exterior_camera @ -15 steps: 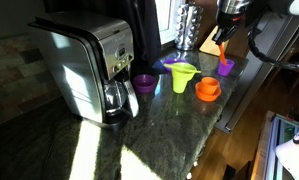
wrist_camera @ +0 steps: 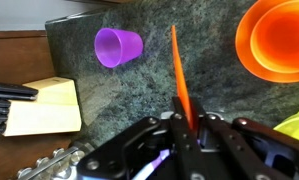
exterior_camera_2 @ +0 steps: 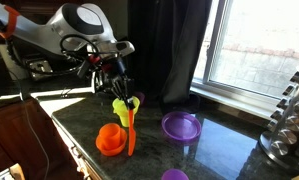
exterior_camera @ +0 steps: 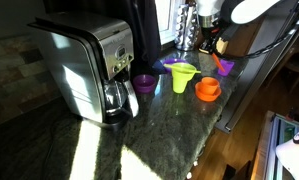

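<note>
My gripper (exterior_camera_2: 127,91) is shut on a long orange utensil (exterior_camera_2: 131,133), which hangs down above the dark counter. In the wrist view the utensil (wrist_camera: 179,70) points away from the fingers, between a purple cup (wrist_camera: 117,46) and an orange cup in an orange bowl (wrist_camera: 251,62). Exterior view 1 has the purple cup (exterior_camera: 226,69) just beyond the utensil, with the orange bowl (exterior_camera: 208,95) nearer. A yellow-green cup (exterior_camera: 180,83) stands beside the orange pieces. The utensil's held end is hidden by the gripper.
A coffee maker (exterior_camera: 96,70) occupies the counter's left side, with a purple bowl (exterior_camera: 144,83) nearby. Near the window lies a purple plate (exterior_camera_2: 181,126). A wooden knife block (wrist_camera: 49,105) and a rack of jars (exterior_camera_2: 284,130) border the area. The front counter is clear.
In exterior view 1 my gripper and the orange utensil have shifted left, the utensil's tip still overlapping the purple cup. The dishes have stayed in place.
</note>
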